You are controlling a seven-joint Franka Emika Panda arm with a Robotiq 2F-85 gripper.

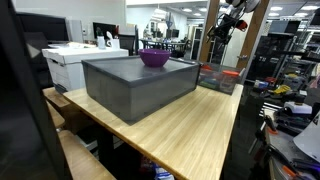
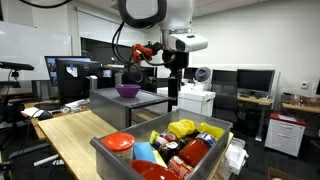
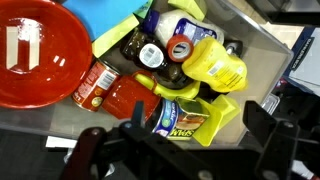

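Observation:
My gripper is open above the grey bin, its dark fingers wide apart at the bottom of the wrist view. Beneath it in the bin lie a yellow mustard bottle, a yellow-green block, a small box and a red bottle. A red can sits beside a red plate. Dark bottles rest near a blue item. In exterior view 2 the gripper hangs over the bin, touching nothing that I can see.
A purple bowl stands on a long grey box along the table's back. The wooden table is bare in front of that box. A clear jar with a red lid sits at the bin's near corner.

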